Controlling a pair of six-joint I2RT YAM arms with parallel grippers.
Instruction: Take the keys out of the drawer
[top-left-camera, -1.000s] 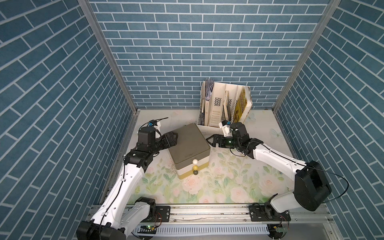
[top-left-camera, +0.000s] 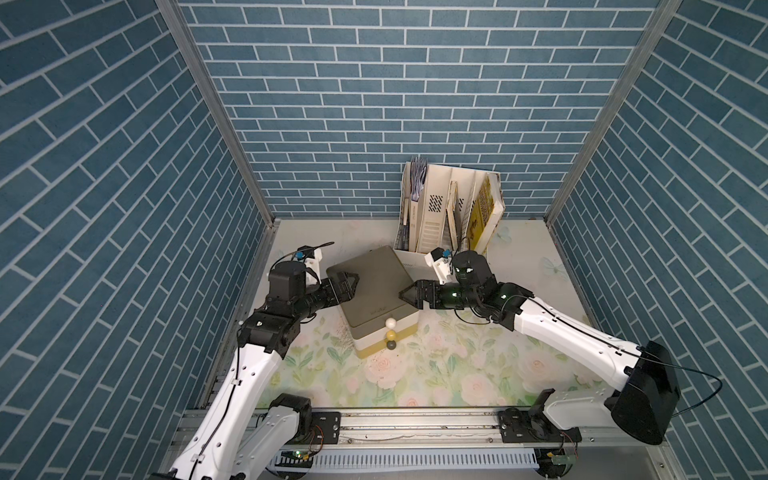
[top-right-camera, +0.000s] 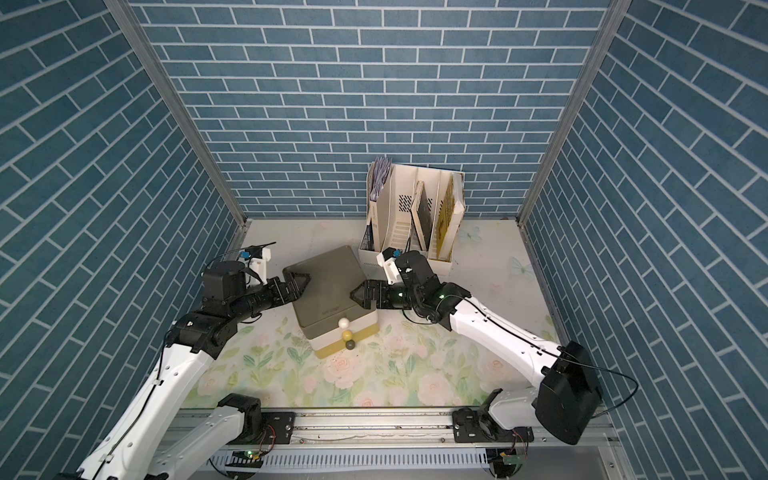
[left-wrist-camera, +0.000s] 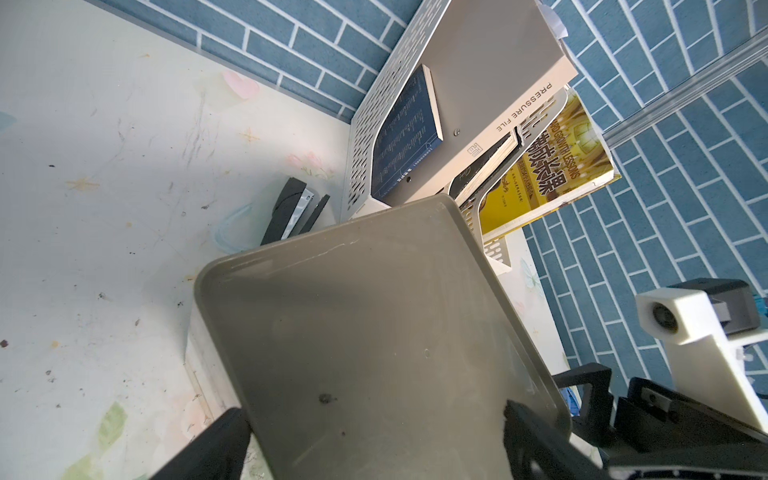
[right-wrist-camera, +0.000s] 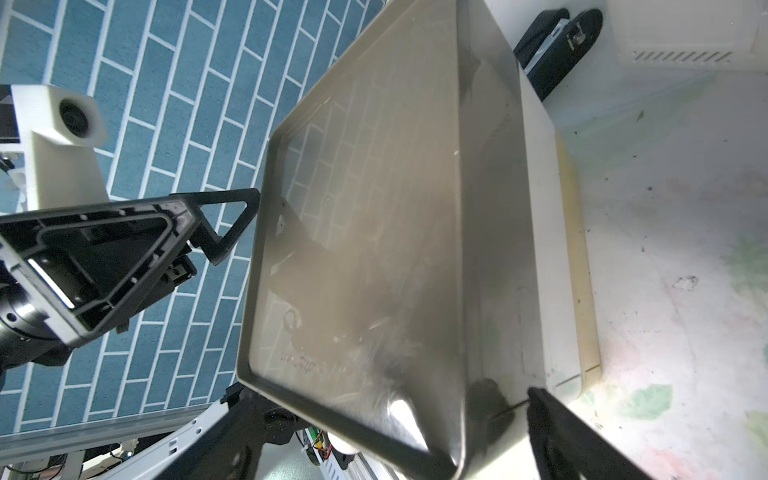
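Note:
The drawer unit (top-left-camera: 374, 286) stands in the middle of the table with a grey-brown top, a white band and a yellow band. On its front are three round knobs: a white one (top-left-camera: 390, 324), a gold one (top-left-camera: 391, 335) and a dark one (top-left-camera: 391, 345). Every drawer looks closed, and no keys show in any view. At the unit's left side, my left gripper (top-left-camera: 349, 285) has its fingers wide apart over the top's edge. My right gripper (top-left-camera: 413, 294) is open at the right edge, its fingers (right-wrist-camera: 572, 444) blurred. Whether either touches the unit is hard to tell.
Behind the unit, a white file rack (top-left-camera: 432, 204) with books and folders rests against the tiled wall. A black stapler (left-wrist-camera: 292, 209) lies between rack and unit. The flowered tabletop (top-left-camera: 472, 364) in front and to the right is clear.
My right gripper has come down and left toward the front of the unit's right edge. The left one has shifted only slightly. The drawer unit looks the same.

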